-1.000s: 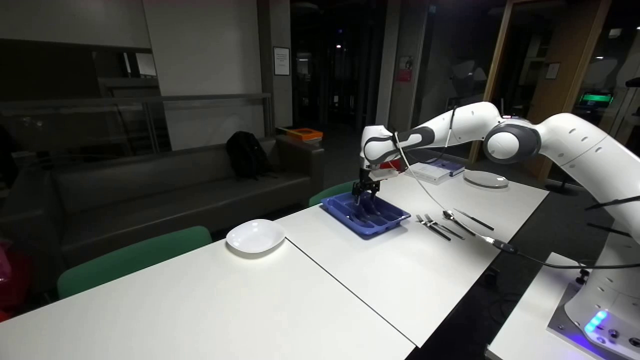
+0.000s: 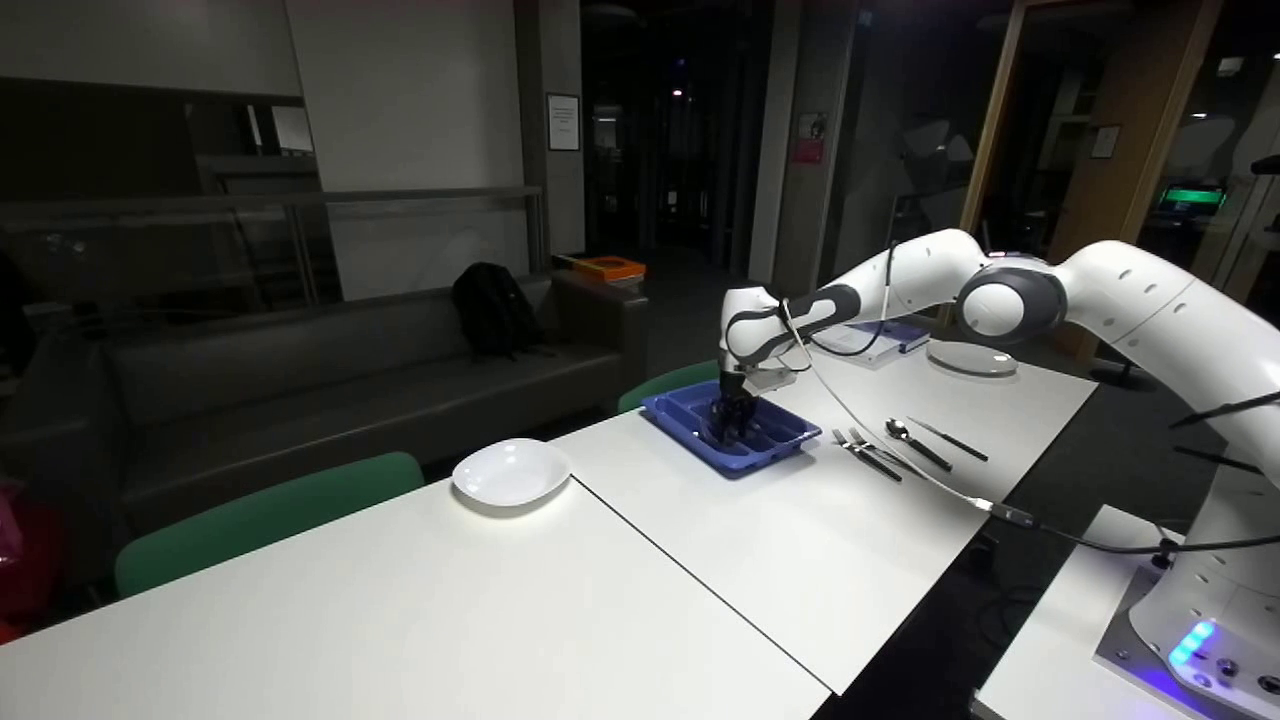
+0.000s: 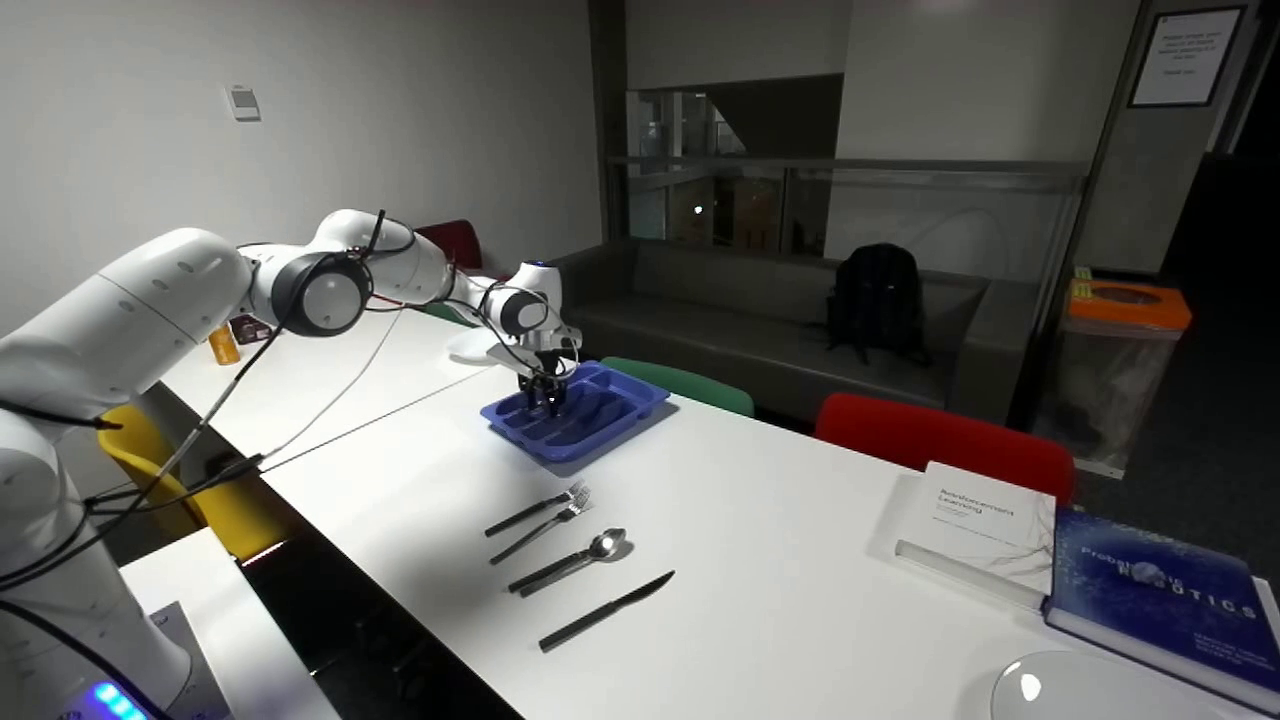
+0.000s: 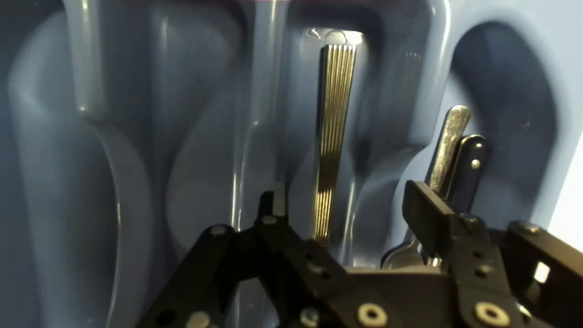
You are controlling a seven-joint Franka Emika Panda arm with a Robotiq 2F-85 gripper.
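In the wrist view my gripper reaches down into the blue cutlery tray [image 4: 262, 82], its fingers standing apart. A narrow ribbed metal handle [image 4: 334, 131] lies lengthwise in one compartment, within the gap between the fingers and touching neither visibly. Its lower end is hidden behind the gripper. Beside the right finger, one compartment over, lie a plain metal handle [image 4: 449, 145] and a dark riveted handle [image 4: 467, 169]. Both exterior views show the gripper low inside the tray, where the fingertips are hard to make out.
On the table in front of the tray lie two forks [image 3: 540, 522], spoons [image 3: 576, 564] and a knife [image 3: 608, 612]. A white bowl [image 2: 512, 473] stands to the tray's left in exterior view 1. Books [image 3: 972, 528] and a plate [image 2: 972, 358] sit at the far end.
My gripper has come down from above the tray into it, and the arm has lowered. The tray and the cutlery on the table have stayed put.
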